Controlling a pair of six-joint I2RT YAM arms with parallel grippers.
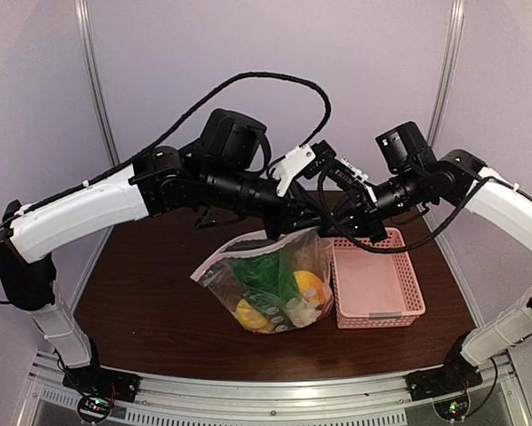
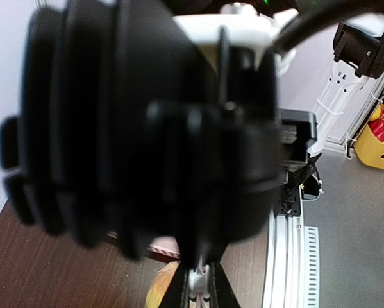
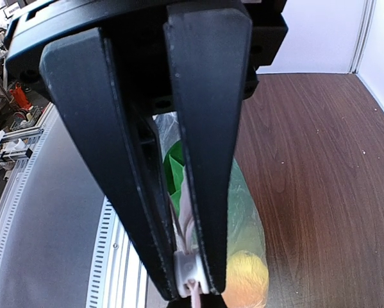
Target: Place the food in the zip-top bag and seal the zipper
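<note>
The clear zip-top bag (image 1: pixel 218 277) hangs below both grippers in the top view, with green and yellow-orange food (image 1: pixel 309 287) inside. A pale pink zip strip runs along its top edge. In the left wrist view, my left gripper is shut on the white zipper slider. That slider (image 3: pixel 190 272) also shows between the left gripper's big dark fingers (image 3: pixel 208 128) in the right wrist view. Just beyond it, at the strip's right end, my right gripper is shut on the thin bag edge. In the top view both grippers almost touch, hiding that corner.
An empty pink basket (image 1: pixel 378 275) stands on the brown table (image 1: pixel 141 293), right beside the bag. Table space left of the bag is clear. The two arms crowd together above the bag, and their cables loop close by.
</note>
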